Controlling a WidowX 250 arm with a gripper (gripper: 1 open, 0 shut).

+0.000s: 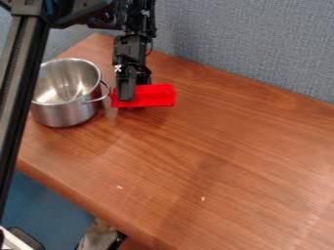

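A black gripper [128, 86] reaches down near the back left of the wooden table, its fingers at the left part of a red block-like object [154, 96]. Whether it grips that object or only touches it is unclear. A steel pot [62, 105] with a handle stands just left of the red object.
The wooden table [222, 166] is clear to the right and front. A grey wall [248, 39] runs behind it. A dark arm bar crosses the left side of the view, and the table's edge lies at lower left.
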